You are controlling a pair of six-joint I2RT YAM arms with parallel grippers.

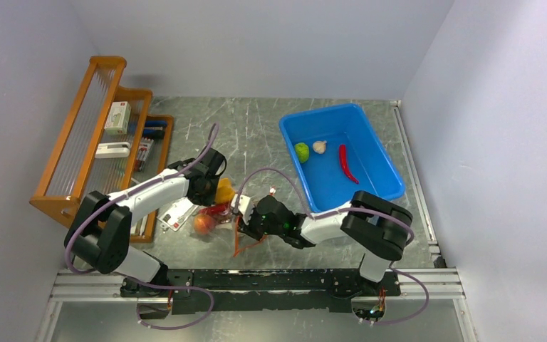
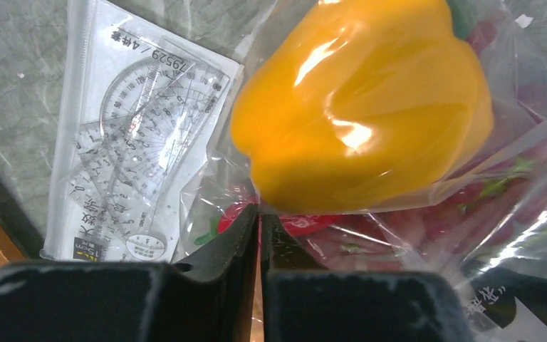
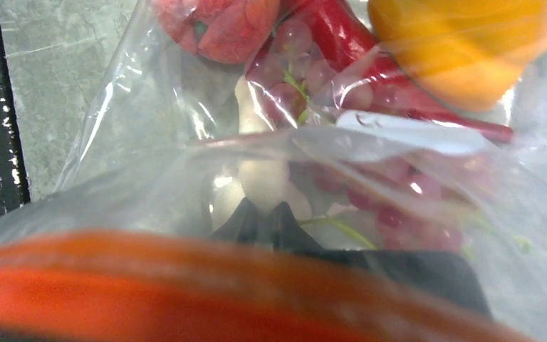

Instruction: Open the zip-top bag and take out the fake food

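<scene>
The clear zip bag [image 1: 236, 242], with its orange zip edge [image 3: 149, 281], lies in the table's middle left. Inside are a yellow pepper [image 2: 363, 107], red chili [image 3: 342, 43], peach-like fruit [image 1: 204, 224], red grapes [image 3: 406, 206] and a pale food piece [image 3: 263, 174]. My right gripper reaches past the zip edge, its tips at the pale piece's lower end and apparently shut on it; film blurs the contact. My left gripper points down beside the yellow pepper, tips close together over a small red item [image 2: 238, 214]. Whether film is between them is unclear.
A blue bin [image 1: 327, 171] at the right holds a green pepper, a garlic and a red chili. The wooden shelf [image 1: 100, 142] stands at the left. A pouch of drawing rulers [image 2: 142, 142] lies beside the bag. The table behind the bag is clear.
</scene>
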